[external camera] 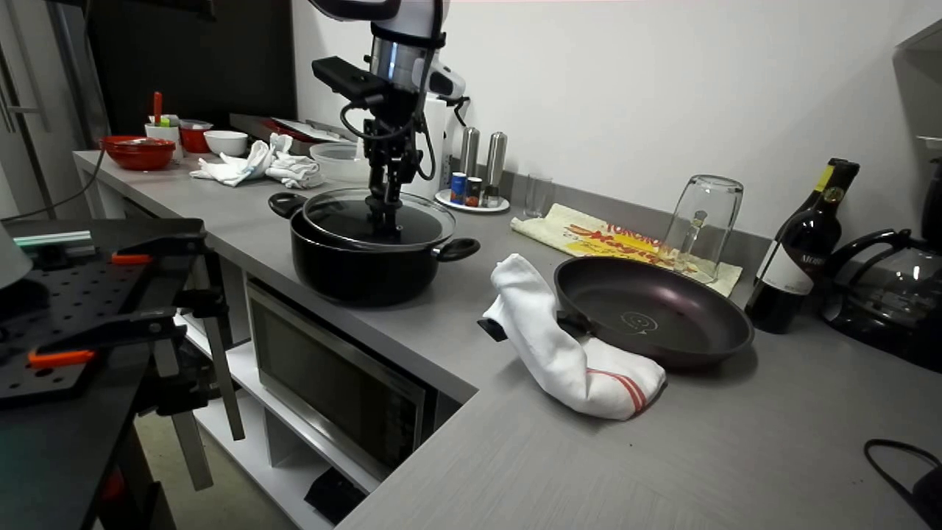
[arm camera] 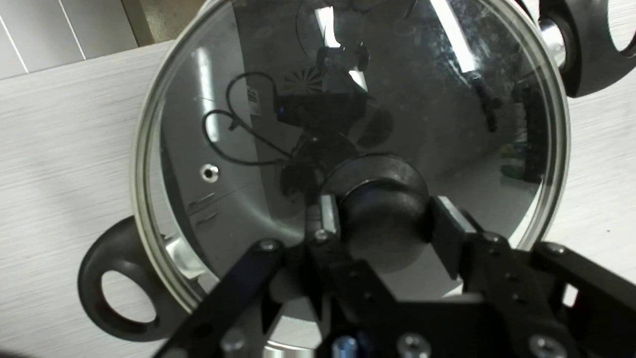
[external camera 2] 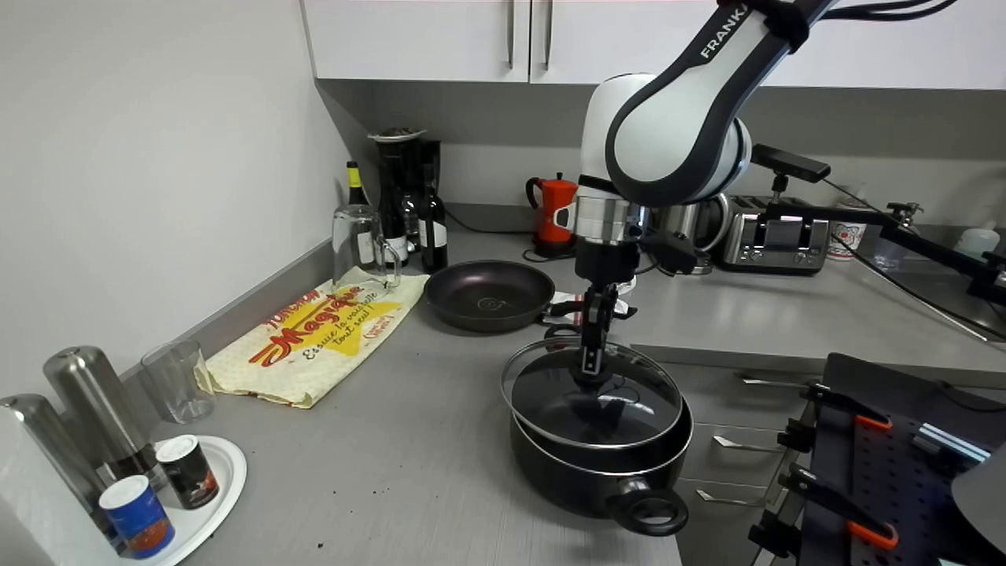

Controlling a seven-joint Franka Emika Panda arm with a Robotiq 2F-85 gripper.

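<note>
A clear glass lid (external camera: pixel 340 219) with a steel rim is at the mouth of a black two-handled pot (external camera: pixel 362 278). My gripper is shut on the lid's round black knob (arm camera: pixel 381 215), with one finger on each side of it. In exterior view 2 the lid (external camera 2: pixel 537 406) sits off-centre, shifted toward the back left. A dark gap into the pot (external camera 2: pixel 575 486) shows along its near right side. Whether the rim touches the pot all round, I cannot tell.
A frying pan (external camera: pixel 653 309) and a white towel (external camera: pixel 565 362) lie to the right of the pot in exterior view 1. By the wall stand a glass mug (external camera: pixel 703 225) and a plate of shakers (external camera 2: pixel 231 472). Counter beside the pot (external camera 2: pixel 405 453) is clear.
</note>
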